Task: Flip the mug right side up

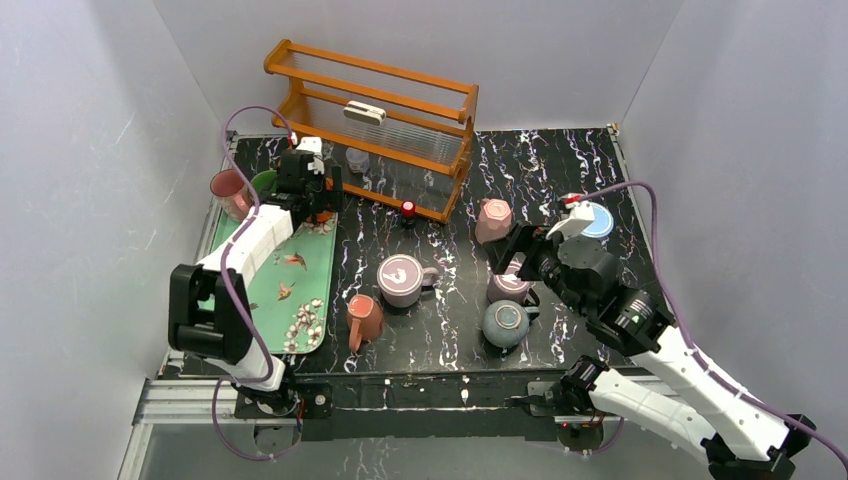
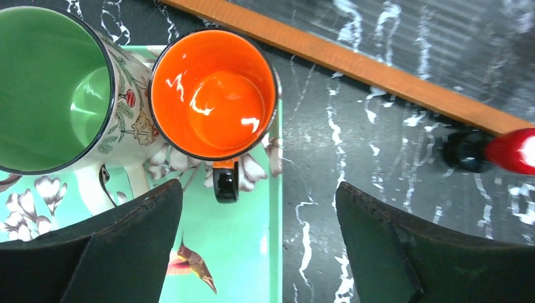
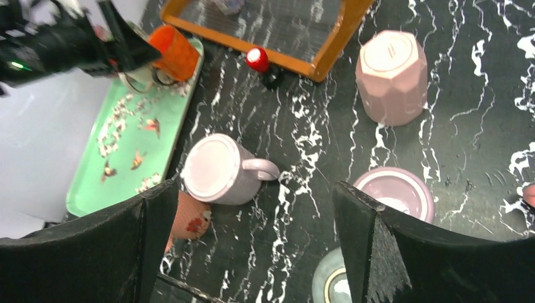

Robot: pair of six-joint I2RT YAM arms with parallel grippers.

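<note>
Mouth up on the green tray stands an orange mug with a black handle, beside a green-lined mug. Over them is my left gripper, open and empty, clear of the handle. My right gripper, also open and empty, hangs above the right-hand mugs. Upside down on the black marbled table are a lilac mug, a faceted pink mug, a pink mug and a grey-blue mug. A coral mug has its base up too.
A wooden rack stands at the back, with a small red-topped object before it. A red-pink mug is at the tray's far left. Bare table lies between the lilac mug and the right-hand mugs.
</note>
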